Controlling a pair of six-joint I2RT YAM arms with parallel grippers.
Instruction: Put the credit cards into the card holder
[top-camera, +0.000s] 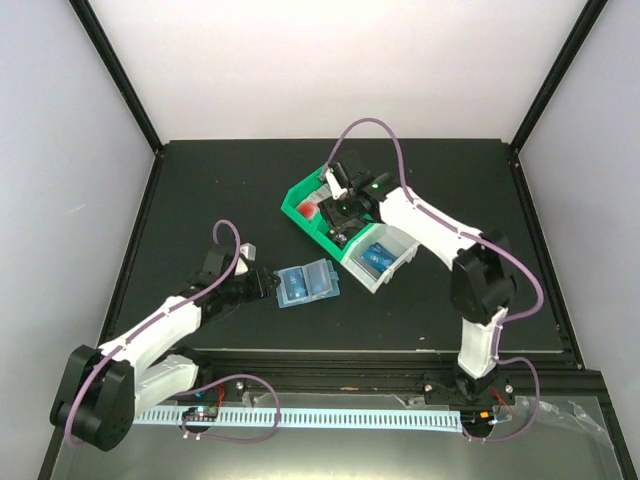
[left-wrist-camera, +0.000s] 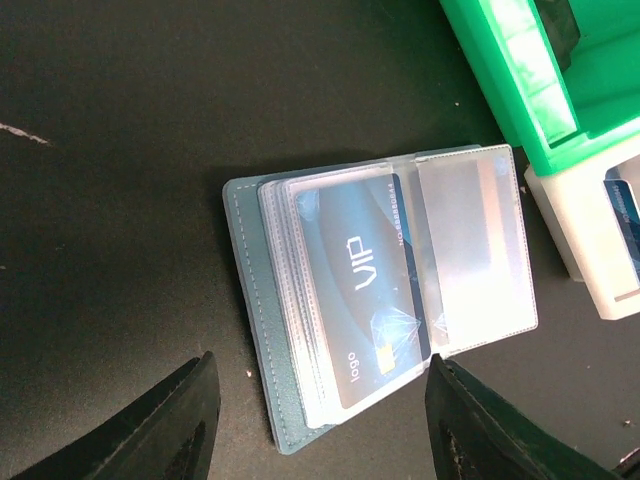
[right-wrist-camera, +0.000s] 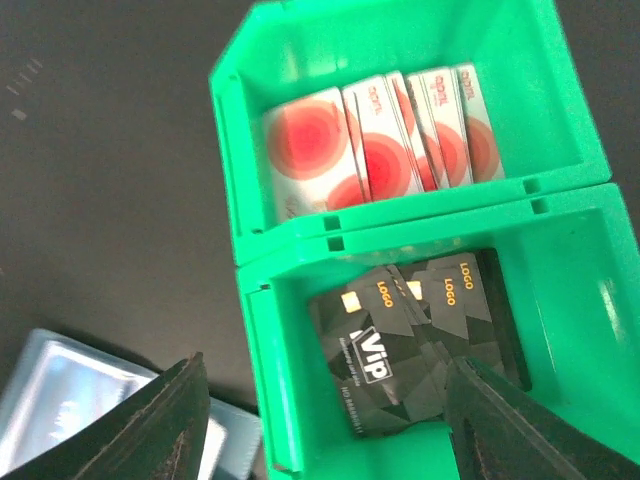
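The card holder (left-wrist-camera: 262, 320) lies spread on the black table, clear sleeves upward. A blue Vip card (left-wrist-camera: 362, 270) shows under one sleeve; the other sleeve, to its right, looks empty. My left gripper is open by the holder's near edge, with nothing between its fingers. Over the green bins, my right gripper stands open above the compartment with black Vip cards (right-wrist-camera: 375, 350); it holds nothing. Red-and-white cards (right-wrist-camera: 310, 150) stand in the other green compartment. More blue cards (top-camera: 379, 257) lie in the white bin.
The green bins (right-wrist-camera: 250, 330) and the white bin (top-camera: 406, 240) stand in a row just right of and behind the holder. Their raised walls are close to the right gripper. Table left of the bins is bare except for the card holder.
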